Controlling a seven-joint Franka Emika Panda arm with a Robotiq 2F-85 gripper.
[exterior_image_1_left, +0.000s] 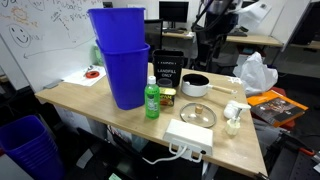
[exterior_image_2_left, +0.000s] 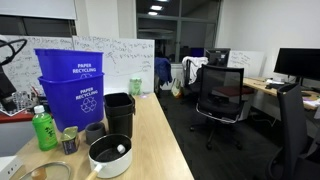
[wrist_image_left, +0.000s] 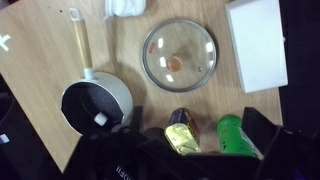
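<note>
High above the table, my gripper (exterior_image_1_left: 208, 52) stands open with nothing between its fingers. Below it sits a white saucepan (exterior_image_1_left: 195, 86) with a light wooden handle (wrist_image_left: 82, 42); a small white object (wrist_image_left: 100, 118) lies inside the pan. The glass lid (wrist_image_left: 180, 53) rests flat on the wood, apart from the pan. In the wrist view, a can (wrist_image_left: 182, 133) and a green bottle (wrist_image_left: 235, 135) appear near my open fingers, though the height gap to them is large in exterior view 1.
Stacked blue recycling bins (exterior_image_1_left: 128, 70) and a black bin (exterior_image_1_left: 167, 72) rise behind the bottle. A white box (exterior_image_1_left: 190, 137) lies at the front edge. To the right are a small white bottle (exterior_image_1_left: 232, 127) and white plastic bags (exterior_image_1_left: 257, 75). Bare wood (exterior_image_2_left: 155, 135) shows beside the black bin.
</note>
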